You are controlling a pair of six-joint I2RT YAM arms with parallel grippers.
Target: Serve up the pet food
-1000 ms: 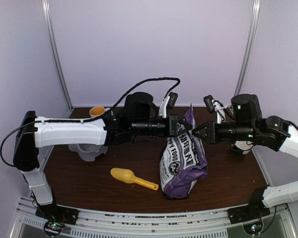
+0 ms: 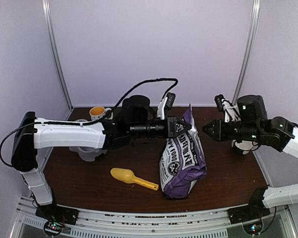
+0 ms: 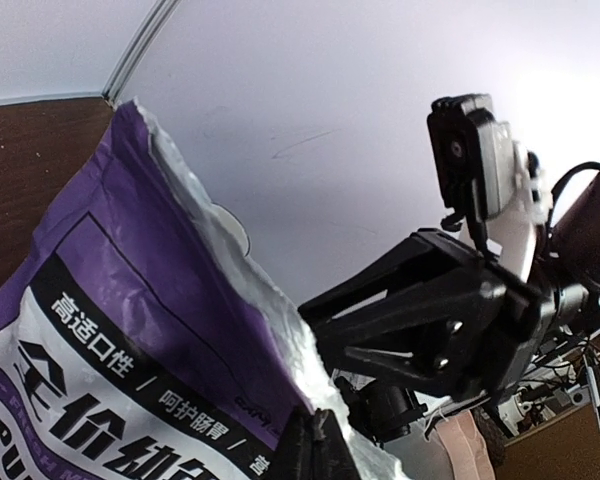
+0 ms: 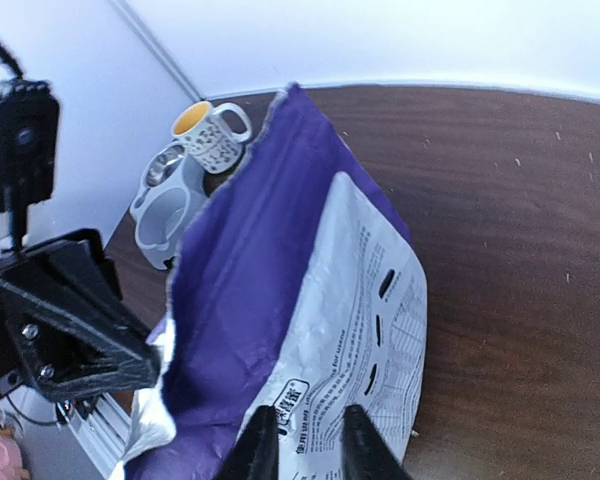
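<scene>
The purple and white pet food bag [image 2: 181, 163] stands upright at centre right, its top edge raised. My left gripper [image 2: 181, 128] is at the bag's top, its fingers shut against the pale edge in the left wrist view; whether material is between them is unclear. My right gripper [image 2: 206, 128] hangs just right of the bag, apart from it; in the right wrist view its fingers look part open, in front of the bag's printed back. A yellow scoop [image 2: 124, 175] lies left of the bag.
A mug [image 4: 210, 135] and a grey pet bowl [image 4: 165, 215] stand at back left, partly behind my left arm. A white object [image 2: 242, 148] sits at the right, behind the right arm. The front left of the table is fairly clear.
My right gripper has moved right, away from the top of the bag. The left arm and the bag have barely moved.
</scene>
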